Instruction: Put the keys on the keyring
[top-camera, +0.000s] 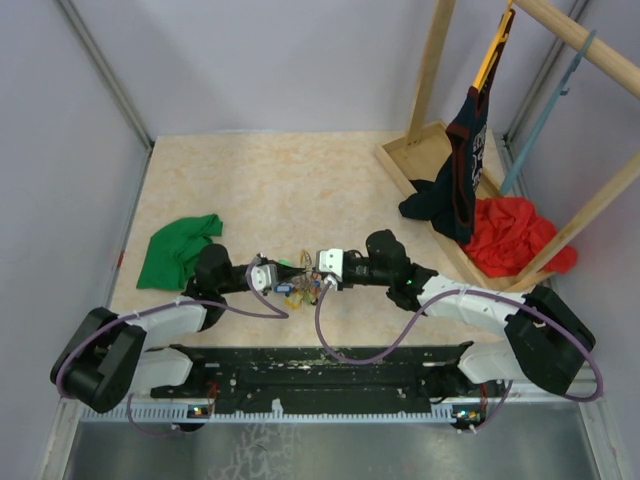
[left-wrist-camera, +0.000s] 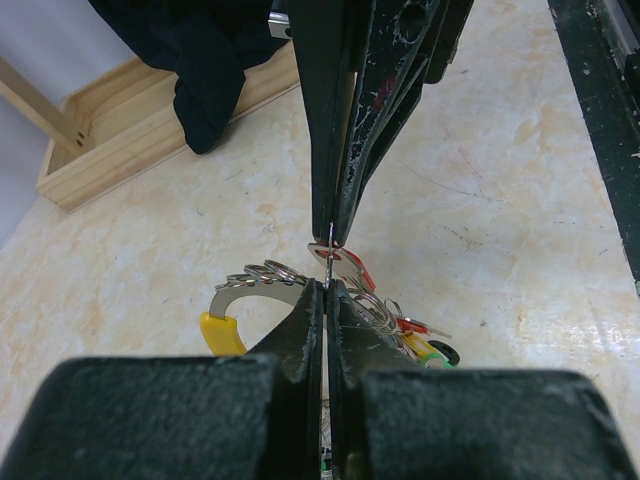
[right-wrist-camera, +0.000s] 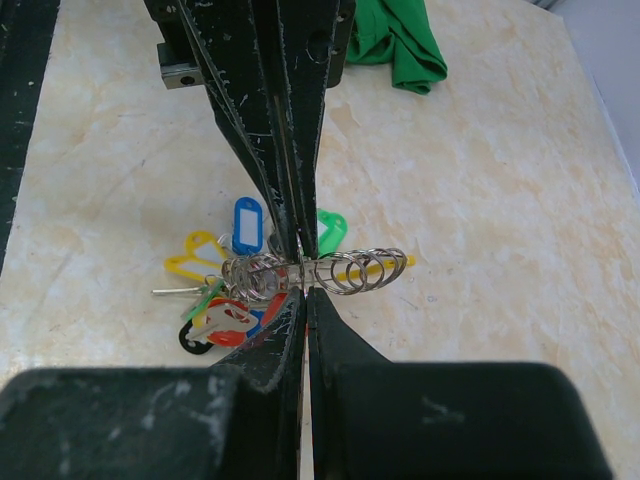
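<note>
My left gripper and right gripper face each other at the table's middle, both shut, fingertips nearly meeting on a thin upright metal piece (left-wrist-camera: 330, 262). Around and below them is a cluster of wire rings (right-wrist-camera: 360, 268) with keys (right-wrist-camera: 178, 291) and coloured tags, among them a blue tag (right-wrist-camera: 247, 225), a green tag (right-wrist-camera: 332, 227) and a yellow tag (left-wrist-camera: 222, 333). Whether any key is threaded on a ring is hidden by the fingers and too tangled to tell.
A green cloth (top-camera: 175, 250) lies at the left. At the right stands a wooden tray (top-camera: 410, 160) with posts, a dark hanging cloth (top-camera: 462, 160) and a red cloth (top-camera: 510, 235). The back middle of the tabletop (top-camera: 270, 180) is clear.
</note>
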